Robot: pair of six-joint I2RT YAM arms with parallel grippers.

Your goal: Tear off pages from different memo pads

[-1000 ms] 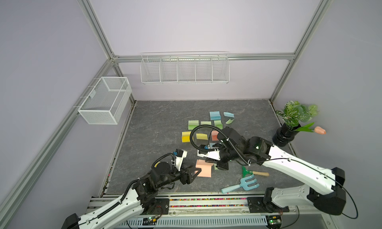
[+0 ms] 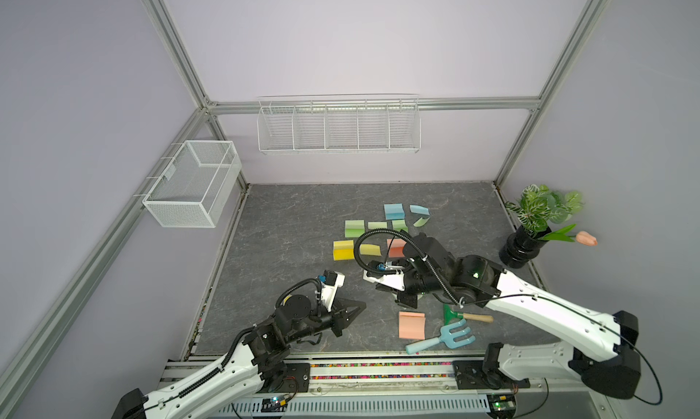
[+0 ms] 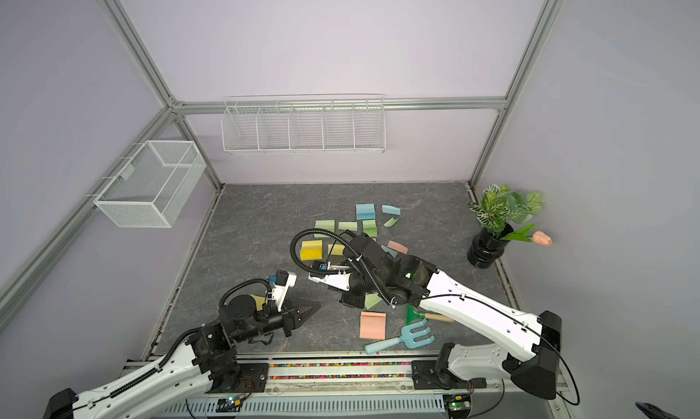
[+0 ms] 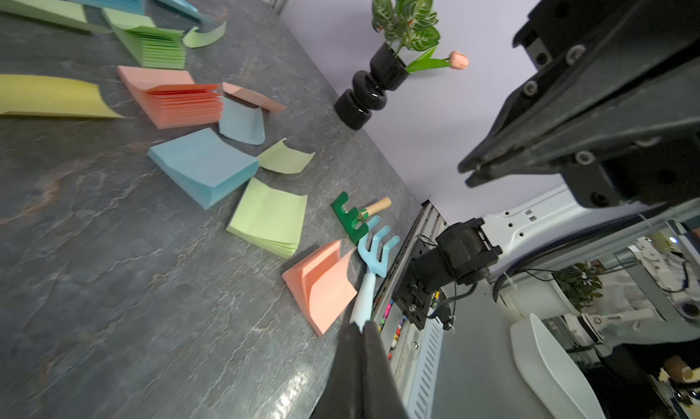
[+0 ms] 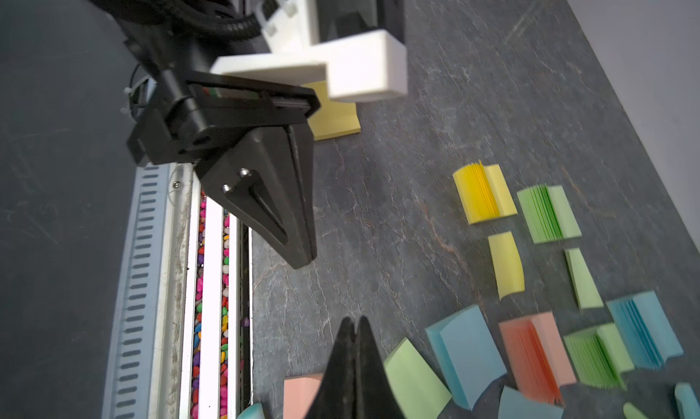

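Both grippers are shut, with nothing showing between their fingers. My left gripper points toward a salmon memo pad (image 4: 319,284) lying clear of it near the table's front edge, its leaves spread apart. In the top left view this pad (image 2: 412,325) lies just right of the left gripper (image 2: 364,306). My right gripper is raised over the pads. Near the salmon pad are a pale green pad (image 4: 269,213) and a blue pad (image 4: 207,160). Farther back lie another salmon pad (image 4: 175,107), green pads (image 5: 545,213), a yellow pad (image 5: 482,193) and a second blue pad (image 5: 641,324).
Loose pages lie among the pads: yellow (image 5: 506,264), green (image 5: 582,277), blue (image 4: 242,121) and salmon (image 4: 255,97). A blue fork (image 2: 441,337) and green tool (image 2: 450,313) lie at front right. A yellow pad (image 5: 335,116) sits near the left arm. The left side is largely clear.
The salmon pad has shifted right and toward the front edge, away from my left gripper, whose fingers were slightly apart a second ago. My right arm has moved slightly.
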